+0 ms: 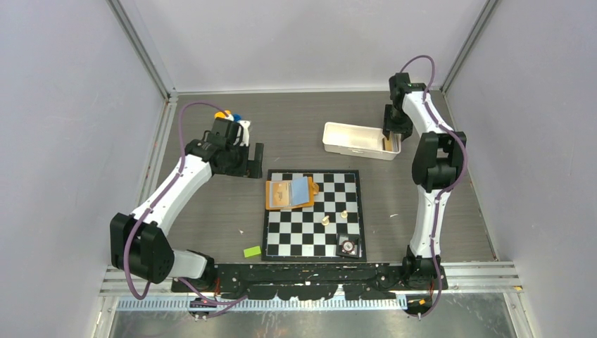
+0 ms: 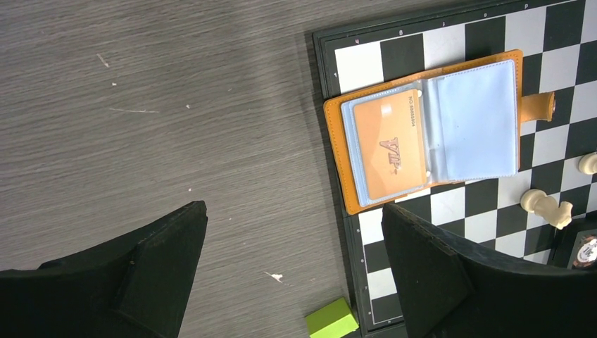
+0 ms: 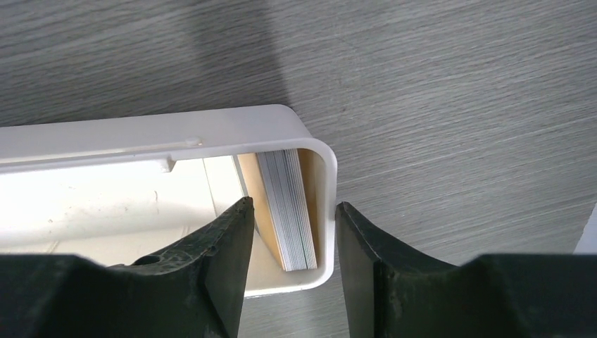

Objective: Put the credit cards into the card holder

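The tan card holder (image 2: 339, 165) lies unfolded on the chessboard, with an orange VIP card (image 2: 389, 144) in its left clear pocket and a pale blue sleeve (image 2: 479, 120) on the right. My left gripper (image 1: 258, 162) hangs open and empty, left of the board. Several cards (image 3: 287, 208), grey along their edges, stand on edge against the end of the white tray (image 3: 211, 127), beside an orange one (image 3: 259, 201). Over that end is my right gripper, its fingers apart: one inside the tray, the other by the outer wall. Contact with the cards cannot be made out.
Two pale chess pieces (image 1: 325, 220) and a small dark box (image 1: 348, 246) are on the chessboard (image 1: 296, 239). A green block (image 1: 252, 251) sits at its front left corner. Bare table lies between board and tray.
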